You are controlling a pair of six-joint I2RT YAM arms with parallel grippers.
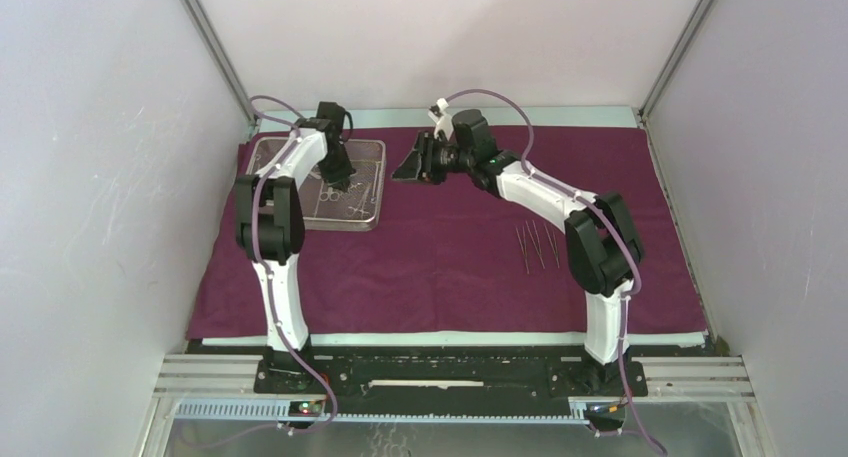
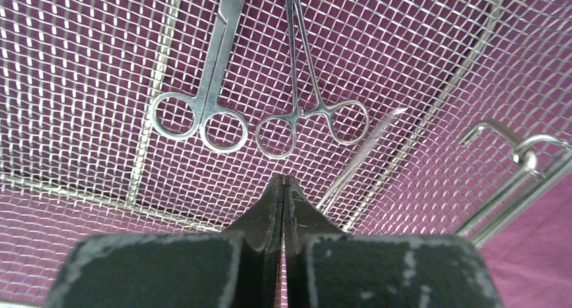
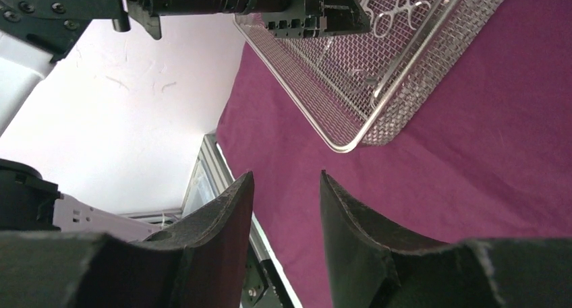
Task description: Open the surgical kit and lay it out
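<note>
A wire mesh tray [image 1: 340, 225] lies at the back left of the purple cloth. Over it hangs my left gripper, shut, with nothing showing between its fingertips. Below in the left wrist view are wide-ringed scissors [image 2: 202, 106], a slim ring-handled instrument [image 2: 295, 112] and a thin straight tool [image 2: 357, 163] along the tray wall. My right gripper is parted, its gap empty, above bare cloth to the right of the tray. Several thin instruments [image 1: 537, 247] lie side by side on the cloth at the right.
The purple cloth [image 1: 430, 277] is bare across the middle and front. A metal latch handle [image 2: 519, 153] sticks out at the tray's side. My left arm reaches across the tray's left part, and the right gripper is near the tray's right rim.
</note>
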